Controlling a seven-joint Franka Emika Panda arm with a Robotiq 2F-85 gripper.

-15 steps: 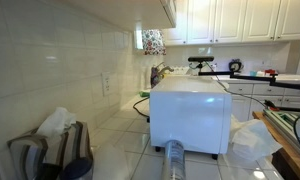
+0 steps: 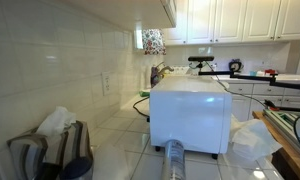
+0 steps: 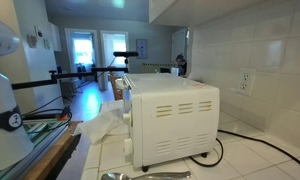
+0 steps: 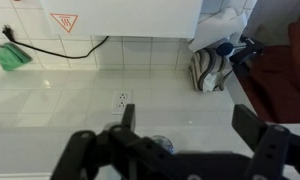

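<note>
My gripper is open in the wrist view, its dark fingers wide apart and nothing held between them. Below the gap a round, shiny, clear-looking object [image 4: 162, 143] shows, partly covered by the gripper. A white box-shaped appliance, like a toaster oven [image 2: 190, 115], stands on the tiled counter; its vented side [image 3: 175, 128] faces exterior view 2. A clear cylinder [image 2: 174, 160] is at the near edge of exterior view 1. A silvery utensil, spoon-like [image 3: 145, 176], lies in front of the appliance.
A striped tissue box [image 2: 50, 148] with a dark cup [image 2: 78, 168] beside it stands by the wall. Crumpled white paper [image 2: 253, 140] lies right of the appliance. A black cord [image 3: 260, 140] trails behind it. White tiles [image 2: 120, 150] left of the appliance are mostly clear.
</note>
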